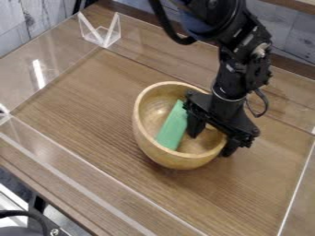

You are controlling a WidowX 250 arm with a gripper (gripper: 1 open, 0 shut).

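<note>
A tan oval bowl (159,143) sits on the wooden table, tipped slightly, holding a green block (174,123) along its left side. The black gripper (219,124) is down over the bowl's right part and rim, one finger reaching inside to the right of the green block and the other outside the rim. The fingers are dark and overlap, so whether they are shut on anything is unclear.
The wooden table (76,166) is clear to the left and in front. A clear plastic V-shaped object (99,32) stands at the back left. A cable runs at the lower left edge.
</note>
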